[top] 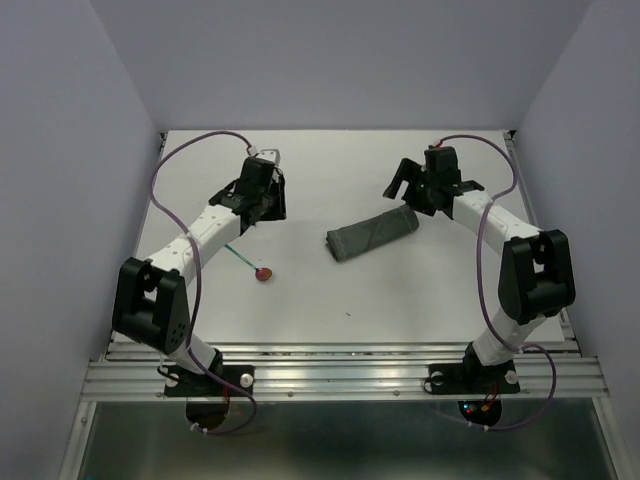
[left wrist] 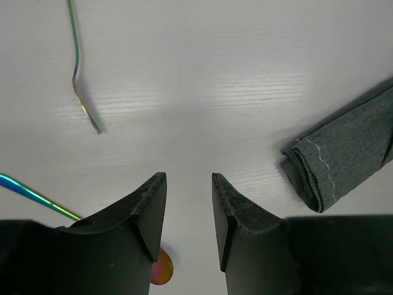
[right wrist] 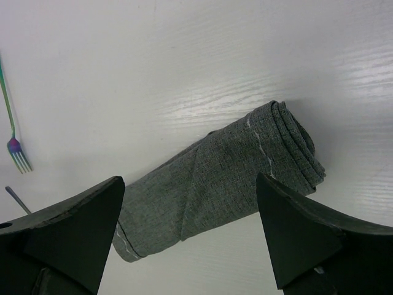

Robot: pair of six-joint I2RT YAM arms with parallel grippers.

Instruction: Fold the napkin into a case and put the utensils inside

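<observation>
The dark grey napkin (top: pixel 372 235) is folded into a narrow strip lying slantwise mid-table; its layered end (left wrist: pixel 310 175) shows in the left wrist view. My left gripper is over bare table left of it, its fingers apart and empty. Close by lies a spoon with a teal handle (top: pixel 240 257) and a reddish bowl (left wrist: pixel 162 267), partly behind a finger. A slim fork rests farther back, looking like a bent rod (left wrist: pixel 77 61) in the left wrist view. Wide open, my right gripper is above the napkin's right end, holding nothing.
Pale table (top: pixel 350 300) is clear in front of the napkin and at the back. A thin grey tip (right wrist: pixel 17 200) shows at the right wrist view's left side; I cannot tell what it belongs to. Grey walls (top: pixel 320 70) bound the table.
</observation>
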